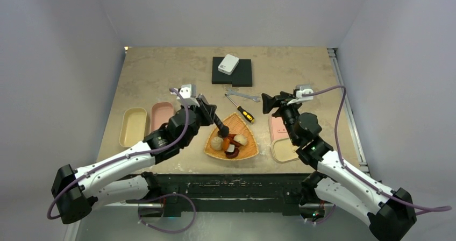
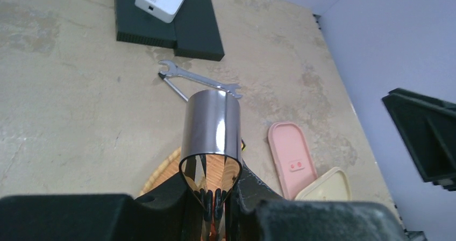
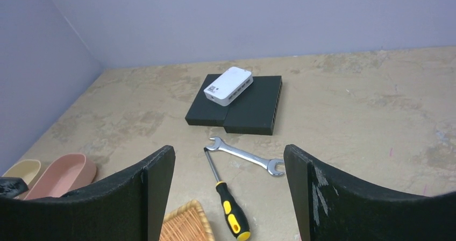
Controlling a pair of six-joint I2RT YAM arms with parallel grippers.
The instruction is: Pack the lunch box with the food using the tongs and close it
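My left gripper (image 1: pixel 208 113) is shut on a pair of tongs, whose shiny metal bend (image 2: pixel 212 125) stands up between the fingers in the left wrist view. The tongs' black tips (image 1: pixel 223 132) are together over a woven basket (image 1: pixel 237 123), just above an orange food piece (image 1: pixel 226 143); I cannot tell if they grip it. Two round rolls (image 1: pixel 240 140), a white piece (image 1: pixel 230 148) and dark red pieces (image 1: pixel 232 154) lie there too. My right gripper is open, empty, above the table on the right.
A yellow container (image 1: pixel 133 127) and a pink container (image 1: pixel 162 114) are at left. At right sit a pink tray (image 1: pixel 277 128) and a cream tray (image 1: pixel 284 150). A screwdriver (image 1: pixel 246 114), a wrench (image 3: pixel 243 154) and black blocks (image 1: pixel 244 71) under a white box (image 1: pixel 228 64) lie behind the basket.
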